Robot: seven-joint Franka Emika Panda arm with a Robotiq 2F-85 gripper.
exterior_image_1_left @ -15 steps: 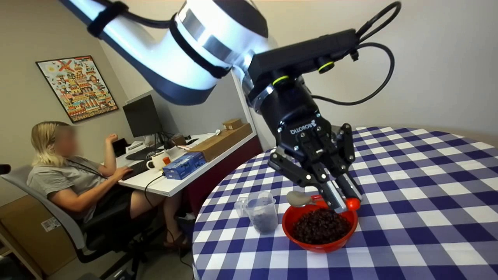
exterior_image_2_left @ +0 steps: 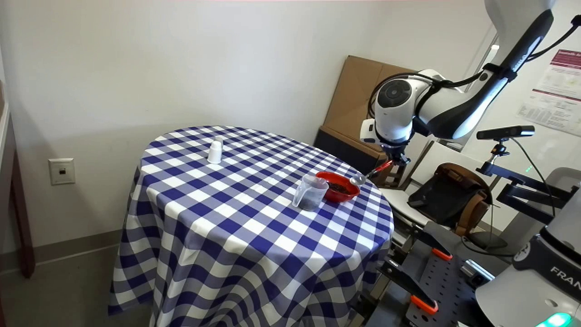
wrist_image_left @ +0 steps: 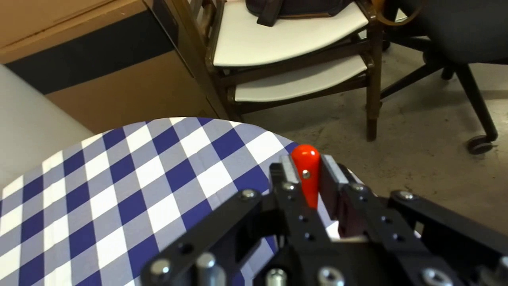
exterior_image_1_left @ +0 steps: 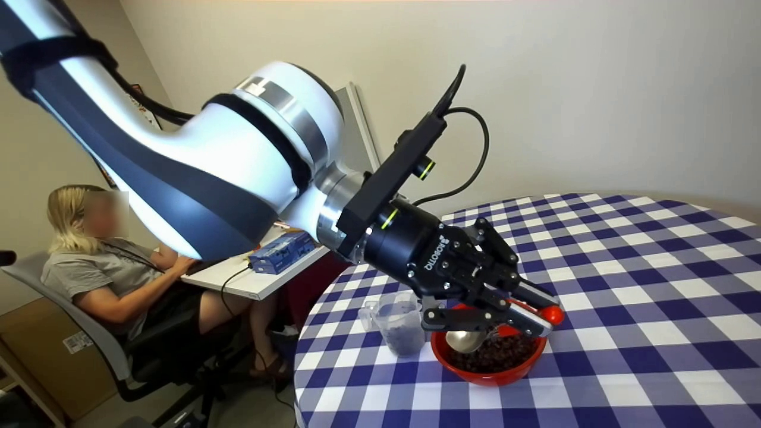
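My gripper is shut on the red handle of a spoon (wrist_image_left: 306, 164); the handle's rounded end sticks out past the fingertips. In exterior view 1 the spoon's metal bowl (exterior_image_1_left: 465, 341) hangs at the left part of a red bowl (exterior_image_1_left: 492, 379) holding small dark beans (exterior_image_1_left: 504, 354). Whether the metal touches the beans cannot be told. Exterior view 2 shows the spoon (exterior_image_2_left: 358, 179) slanting over the bowl's rim. Beside the red bowl stands a clear measuring cup (exterior_image_1_left: 403, 328) with something dark low inside. The wrist view shows neither the bowl nor the cup.
A blue-and-white checked cloth covers the round table (exterior_image_2_left: 245, 180). White cups (exterior_image_2_left: 215, 151) stand at its far side, away from my arm. The bowl and measuring cup sit close together, and much of the table is clear. A person (exterior_image_1_left: 107, 264) sits beyond the table's left edge.
My gripper has lowered and tipped flatter, the wrist swinging left. The spoon's metal end has dropped from above the bowl's left rim to the beans' level, while bowl and cup stayed put.
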